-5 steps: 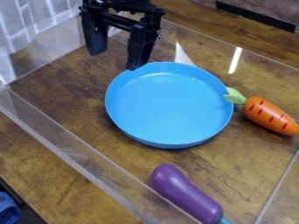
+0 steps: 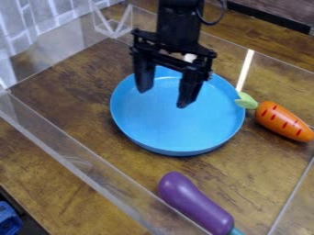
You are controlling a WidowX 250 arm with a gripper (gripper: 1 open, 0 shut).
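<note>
The black gripper (image 2: 167, 84) hangs over the upper part of a blue plate (image 2: 172, 124), its two fingers spread apart and nothing visible between them. An orange toy carrot (image 2: 282, 120) with a pale green top lies to the right of the plate. A purple toy eggplant (image 2: 193, 200) lies below the plate, toward the near side.
The wooden floor (image 2: 68, 156) is clear to the left of the plate. Clear plastic walls run along the left and back. A small blue object (image 2: 6, 220) shows at the lower left corner, mostly cut off.
The gripper has moved from the upper left toward the right and down in the view, now over the plate. The plate, carrot and eggplant have not moved.
</note>
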